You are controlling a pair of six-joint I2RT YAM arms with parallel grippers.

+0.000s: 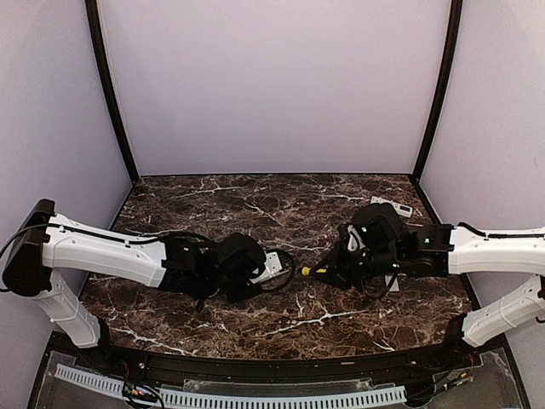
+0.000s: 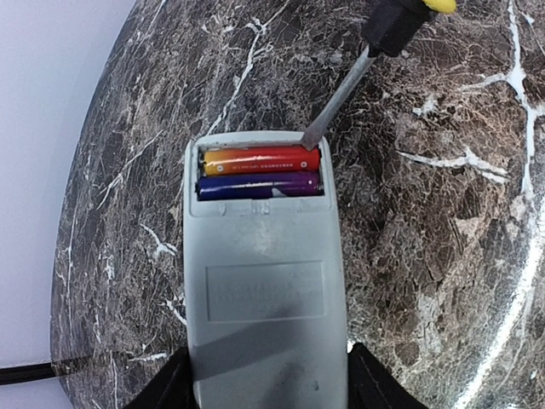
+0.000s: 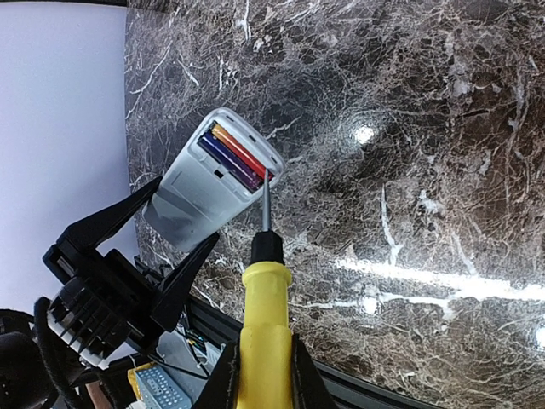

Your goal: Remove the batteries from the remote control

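Note:
The white remote control (image 2: 264, 298) is clasped across its sides by my left gripper, its battery bay uncovered. Two batteries lie side by side in the bay: an orange-red battery (image 2: 260, 160) at the outer end and a purple battery (image 2: 255, 186) beside it. My right gripper is shut on the yellow handle of a screwdriver (image 3: 266, 315). In the left wrist view the screwdriver's metal tip meets the red end of the outer battery, at the bay's corner; how deep it reaches cannot be told.
A white object (image 1: 392, 206) lies at the table's back right, and a small white piece (image 1: 392, 283) lies by the right arm. Bare marble tabletop (image 1: 247, 192) stretches behind both arms.

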